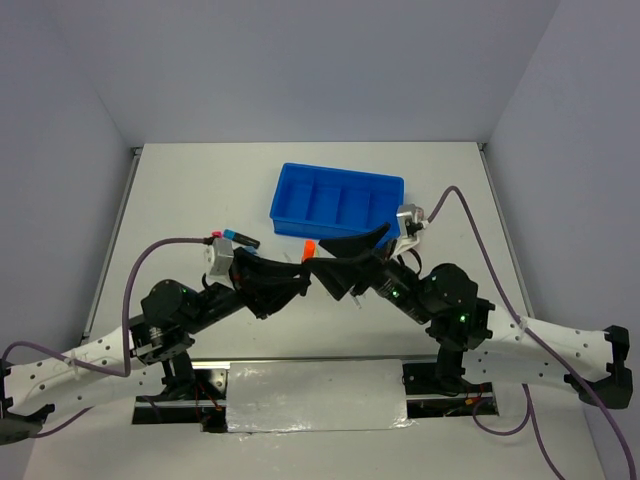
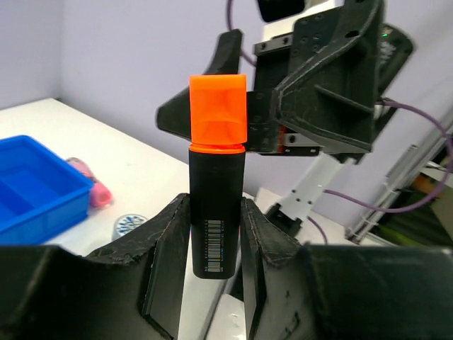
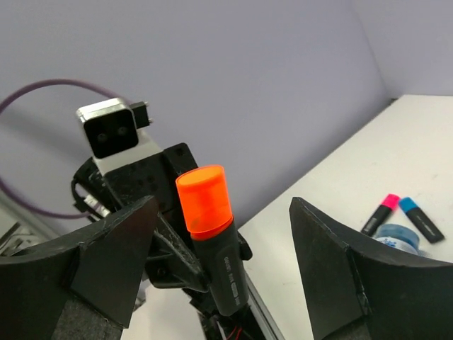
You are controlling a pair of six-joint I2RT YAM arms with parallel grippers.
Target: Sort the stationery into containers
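Observation:
An upright black marker with an orange cap (image 2: pixel 218 113) is held by its black lower body in my left gripper, which is shut on it. In the top view the orange cap (image 1: pixel 309 250) shows between the two arms. My right gripper is open; in the right wrist view the marker (image 3: pixel 205 205) stands between its spread fingers. A blue compartmented container (image 1: pixel 337 200) sits at the back of the table.
A pink-capped marker (image 3: pixel 382 212) and a blue-capped marker (image 3: pixel 421 219) lie on the table beside a round jar (image 3: pixel 396 237). A pink item (image 2: pixel 95 184) lies near the container. The table's left side is mostly clear.

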